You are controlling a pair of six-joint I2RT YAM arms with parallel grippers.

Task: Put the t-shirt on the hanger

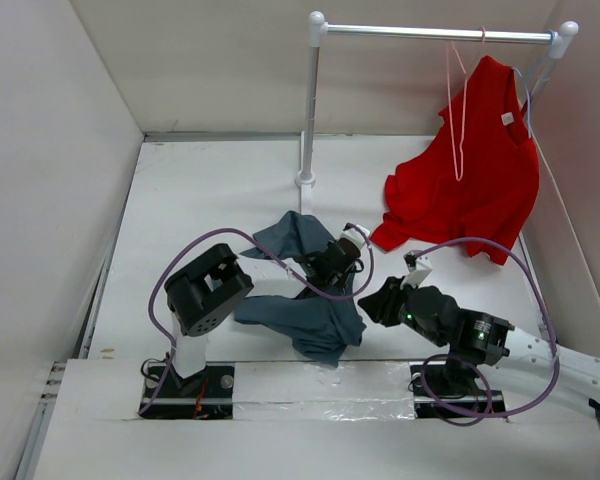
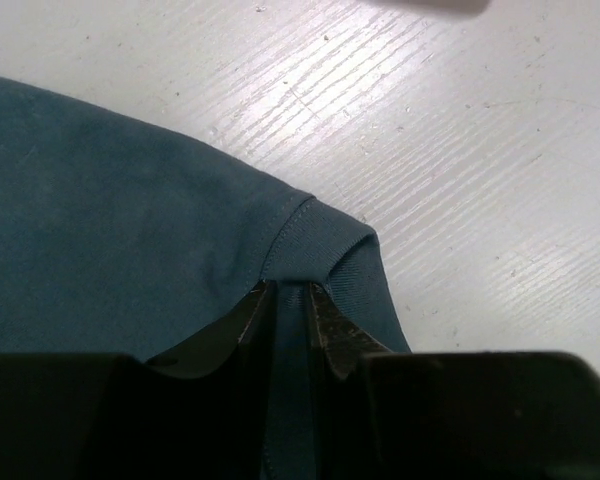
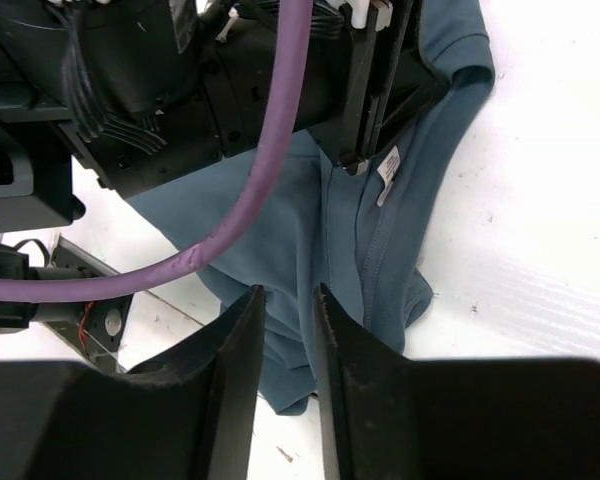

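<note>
The dark teal T-shirt (image 1: 295,325) lies loosely bunched on the white floor, with a folded hem and a white tag (image 3: 385,175). My left gripper is down at a folded edge of it, its fingertips slightly apart over the cloth. My right gripper stands just right of the shirt in the top view, fingertips apart, nothing seen held. A pink hanger (image 1: 463,150) hangs empty from the rail (image 1: 420,32).
A red garment (image 1: 480,190) hangs on a blue hanger at the right, its lower part spread on the floor. The rail's upright (image 1: 310,110) stands behind the teal shirt. The floor at back left is clear.
</note>
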